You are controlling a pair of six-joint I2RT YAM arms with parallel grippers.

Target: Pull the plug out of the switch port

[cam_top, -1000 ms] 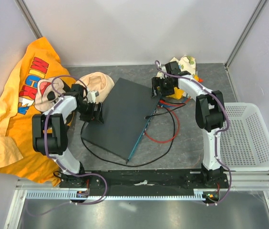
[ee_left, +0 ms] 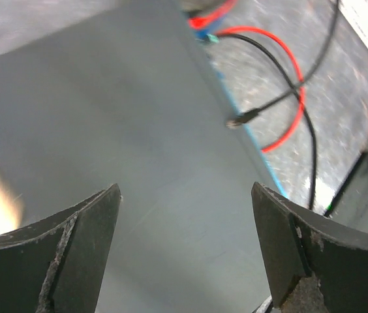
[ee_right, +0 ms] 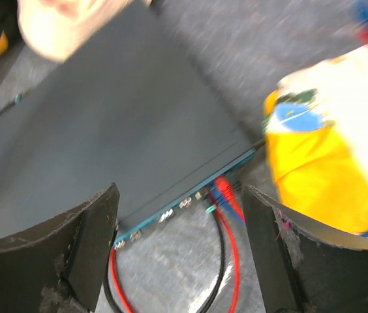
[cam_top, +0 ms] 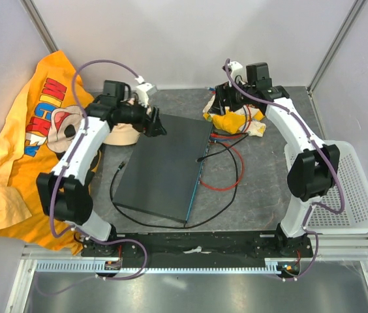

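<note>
The dark switch (cam_top: 161, 166) lies flat mid-table, port edge to the right with red, blue and black cables in it (ee_right: 228, 194). A black cable's plug end (ee_left: 241, 119) rests at that edge, partway along; whether it is in a port I cannot tell. My left gripper (cam_top: 152, 124) is above the switch's upper-left part, open with nothing between its fingers. My right gripper (cam_top: 221, 98) is above the switch's back-right corner and the yellow cloth, open and empty.
An orange printed cloth (cam_top: 14, 176) covers the left side, a beige hat (cam_top: 119, 135) to the left of the switch's back part. A yellow-white cloth (ee_right: 321, 163) lies back right, a white basket (cam_top: 334, 195) front right. Cables lie on the grey table between switch and basket.
Both arms have risen; the left gripper has moved up and right, the right one about as far up. Since about a second ago the switch has turned slightly, its front-right corner moving right.
</note>
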